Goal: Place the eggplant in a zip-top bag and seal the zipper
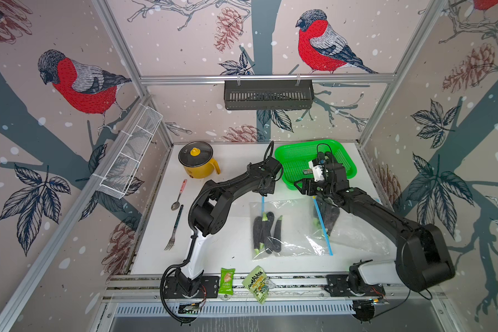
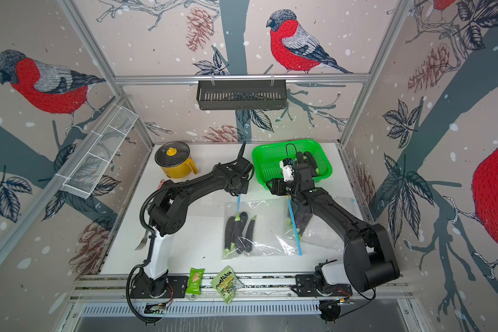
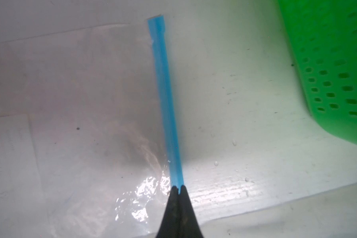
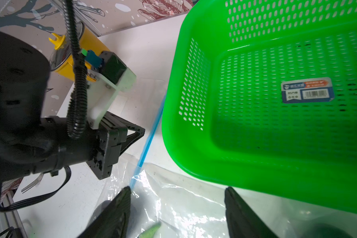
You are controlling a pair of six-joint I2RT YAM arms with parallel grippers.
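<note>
My left gripper is shut with nothing showing between its fingers; its tips are at the near end of a blue zipper strip (image 3: 166, 99) edging a flat clear bag (image 3: 95, 87). In the left wrist view no eggplant shows in that part of the bag. Another clear bag (image 1: 298, 232) lies in front of the arms, over several dark eggplants (image 1: 277, 232), with its blue strip (image 1: 323, 227) at the right. My right gripper is open and empty, in front of the green basket.
The green basket (image 1: 293, 157) stands at the back right with eggplants (image 2: 310, 163) at its right end. More eggplants (image 1: 331, 217) lie in a bag under the right arm. A yellow pot (image 1: 196, 166), spoon (image 1: 175, 205) and fork (image 1: 170, 241) are on the left.
</note>
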